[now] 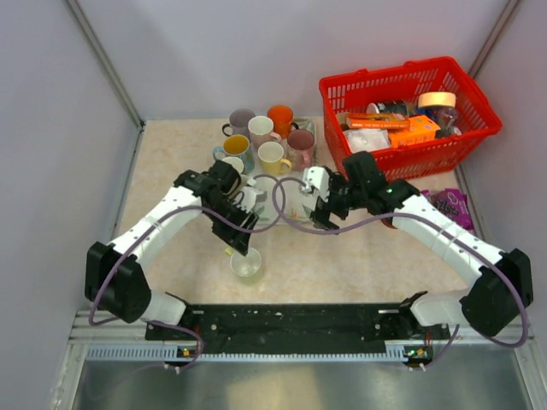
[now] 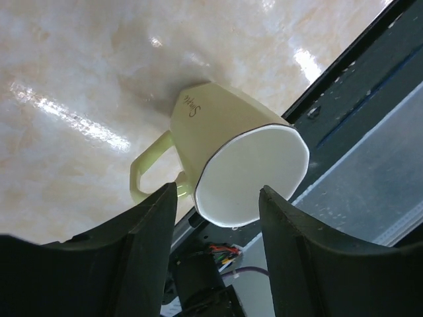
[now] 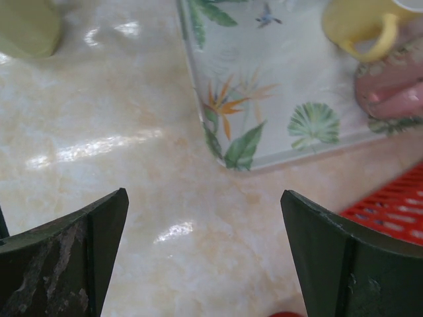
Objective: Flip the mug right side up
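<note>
The pale green mug (image 1: 247, 267) stands on the counter near its front edge. In the left wrist view the mug (image 2: 218, 125) shows its white inside, mouth turned up towards the camera and handle at the left. My left gripper hangs above its rim, fingers apart, with nothing clearly held between them. In the right wrist view my right gripper is wide open and empty over bare counter, right of the mug and near the tray's front corner. Part of the green mug (image 3: 26, 26) shows at that view's upper left.
A floral tray (image 1: 295, 213) with several mugs, among them a yellow mug (image 1: 271, 157) and a pink mug (image 1: 301, 149), stands behind. A full red basket (image 1: 410, 154) fills the back right. Bare counter lies at front centre and right.
</note>
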